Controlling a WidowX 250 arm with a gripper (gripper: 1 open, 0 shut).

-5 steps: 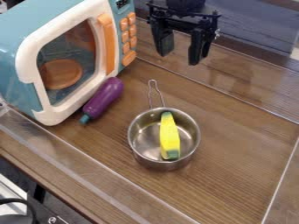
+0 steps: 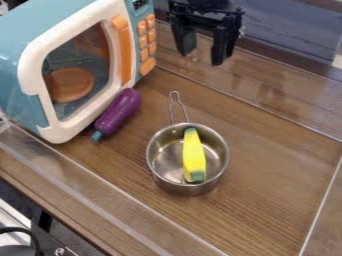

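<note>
A black gripper [image 2: 206, 42] hangs at the top centre, above the back of the wooden counter, open with nothing visible between its fingers. Below it a steel pot [image 2: 166, 165] with a wire handle holds a yellow corn-like toy [image 2: 194, 154] with a green end. To the pot's left a purple eggplant [image 2: 118, 112] lies beside a toy microwave [image 2: 51, 117] in blue and white, which has an orange plate inside.
The wooden counter [image 2: 274, 170] is clear to the right of the pot and behind it. A grey wall stands at the back, and the counter's front edge runs along the lower left.
My gripper has shifted slightly left and upward over the last second. The pot, corn, eggplant and microwave look unmoved.
</note>
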